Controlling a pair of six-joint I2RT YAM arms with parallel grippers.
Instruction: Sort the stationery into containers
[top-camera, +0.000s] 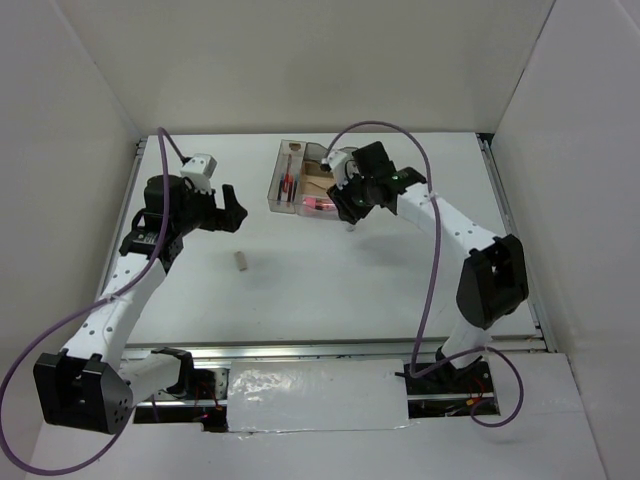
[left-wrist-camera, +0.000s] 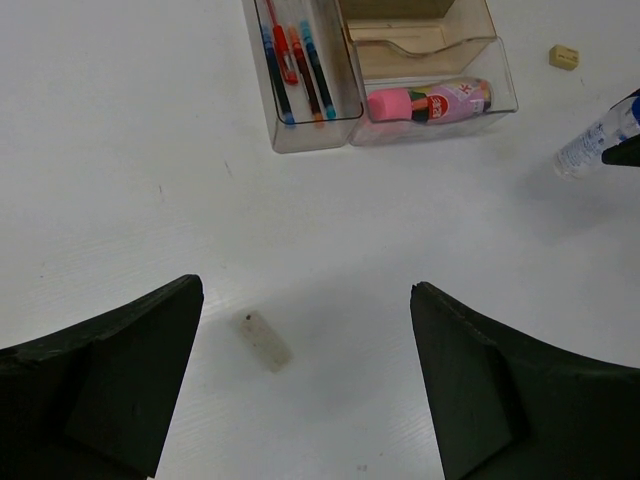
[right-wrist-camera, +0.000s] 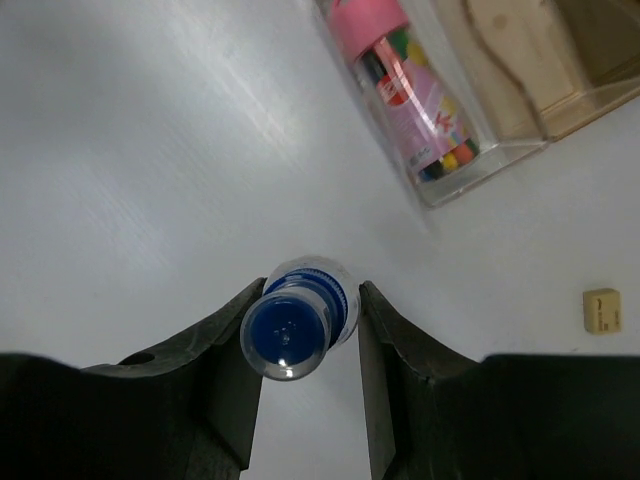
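Note:
My right gripper is shut on a small clear bottle with a blue cap (right-wrist-camera: 286, 332), seen from above between the two fingers. In the left wrist view the bottle (left-wrist-camera: 586, 148) appears at the right edge, in front of the container. In the top view the right gripper (top-camera: 346, 203) is by the front right of the divided container (top-camera: 283, 207). Pens (left-wrist-camera: 312, 75) lie in its left compartment and a pink-capped tube of crayons (left-wrist-camera: 440, 102) in the front one. My left gripper stands open and empty, above a pale grey eraser (left-wrist-camera: 262, 341).
A small yellow block (right-wrist-camera: 602, 311) lies right of the container; the right arm covers it in the top view. The white table (top-camera: 300, 290) is clear at the front and middle. Side walls stand at left and right.

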